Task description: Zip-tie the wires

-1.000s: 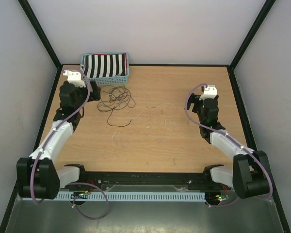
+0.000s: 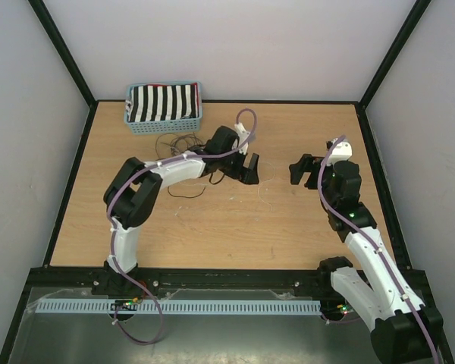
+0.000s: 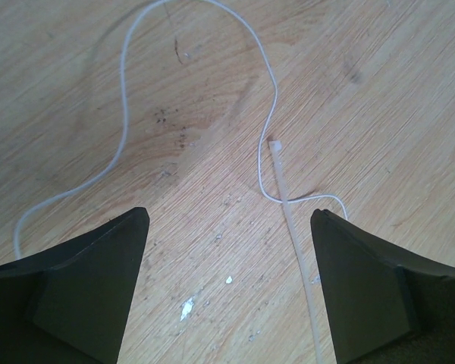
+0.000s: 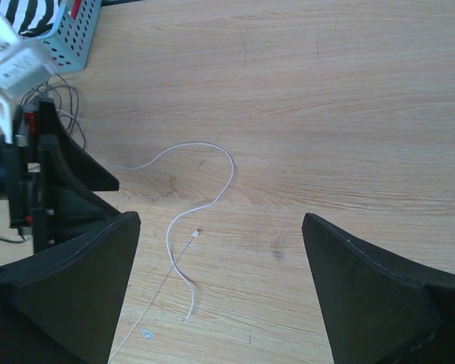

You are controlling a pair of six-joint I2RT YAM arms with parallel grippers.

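A thin white zip tie point(image 3: 294, 235) lies on the wood in the left wrist view, its small head toward the far side. A loose white wire point(image 3: 123, 114) curves over the table and crosses it near the head. My left gripper hangs above them, fingers apart and empty. In the top view the left arm partly hides a tangle of dark wires point(image 2: 183, 141). At the right side, my right gripper is open with nothing between its fingers; its view shows the zip tie point(image 4: 158, 290) and white wire point(image 4: 231, 173) too.
A light blue basket point(image 2: 163, 127) holding black-and-white striped cloth stands at the back left. The table point(image 2: 288, 235) is clear in front and at the back right. In the right wrist view, the left arm's dark gripper body fills the left edge.
My left gripper has swung from the back left, over the dark wires, to the middle of the table. The right gripper has shifted slightly forward and right. The wires look unmoved where visible.
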